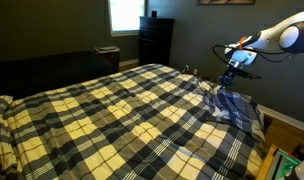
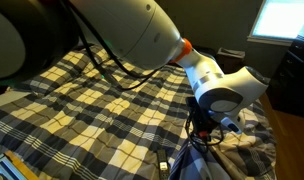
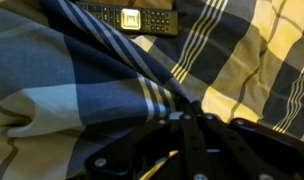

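A blue plaid cloth [image 3: 102,105] with pale stripes fills the left of the wrist view, its folds running up to my fingertips. My gripper is shut on a fold of this cloth; the pinch itself is partly hidden by the dark fingers. In exterior view 1, the gripper [image 1: 226,84] is above the far right of the plaid-covered surface, and the cloth [image 1: 235,105] rises in a peak towards it. From the other side, the gripper [image 2: 198,130] is partly covered by the arm, with the cloth [image 2: 197,160] hanging below.
A black remote [image 3: 142,18] lies beside the cloth on the yellow, white and black plaid cover [image 3: 247,65]. The same remote [image 2: 163,160] shows in exterior view 2. Much of the cover [image 1: 102,125] to the left is bare.
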